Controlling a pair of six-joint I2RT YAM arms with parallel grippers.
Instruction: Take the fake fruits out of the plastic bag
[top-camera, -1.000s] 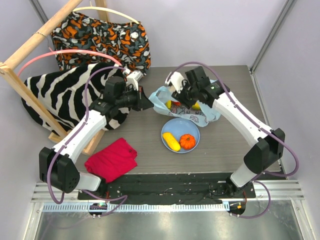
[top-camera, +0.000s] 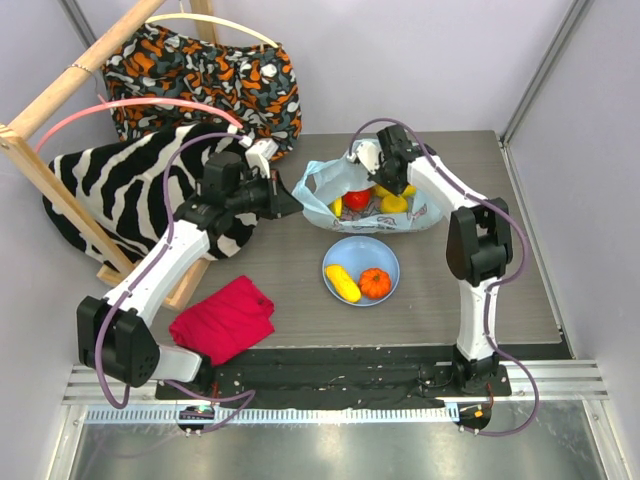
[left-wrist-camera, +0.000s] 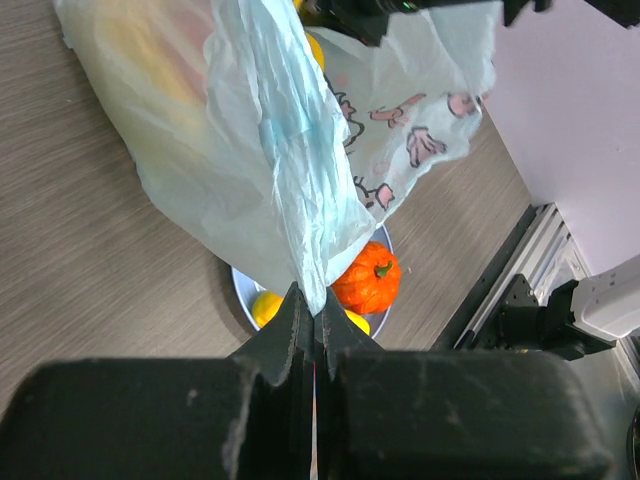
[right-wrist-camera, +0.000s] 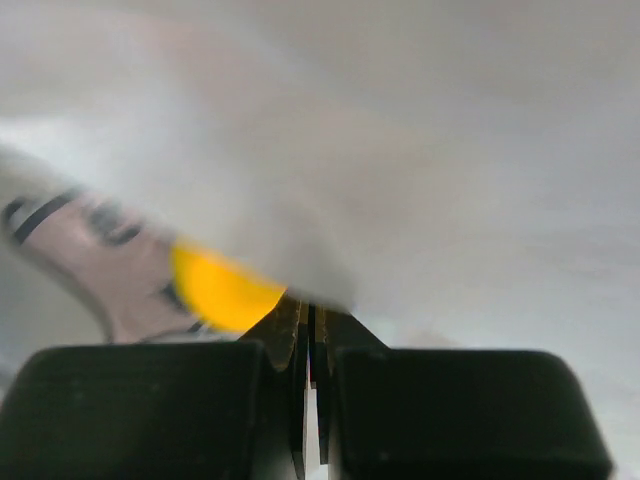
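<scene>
The pale plastic bag (top-camera: 392, 220) lies open at the back of the table. Inside it are a red fruit (top-camera: 356, 200), a yellow fruit (top-camera: 394, 204) and further yellow pieces. At its left end my left gripper (top-camera: 300, 208) is shut on a gathered fold; the left wrist view shows the bag's plastic (left-wrist-camera: 305, 190) running into the fingertips. My right gripper (top-camera: 398, 188) reaches over the bag's back side, pointing down. In the right wrist view its fingers are shut where a blurred sheet of plastic (right-wrist-camera: 300, 200) meets the tips. Just beyond shows a yellow fruit (right-wrist-camera: 220, 295).
In front of the bag, a blue plate (top-camera: 361, 244) holds a yellow oblong fruit (top-camera: 343, 283) and an orange pumpkin (top-camera: 375, 284). A red cloth (top-camera: 225, 320) lies front left. Beside it stands a wooden rack (top-camera: 65, 205) with patterned bags. The right table side is clear.
My right gripper has moved back and to the right, its arm drawing back from the front. The bag now gapes wider, showing more fruit. The left gripper has shifted slightly left.
</scene>
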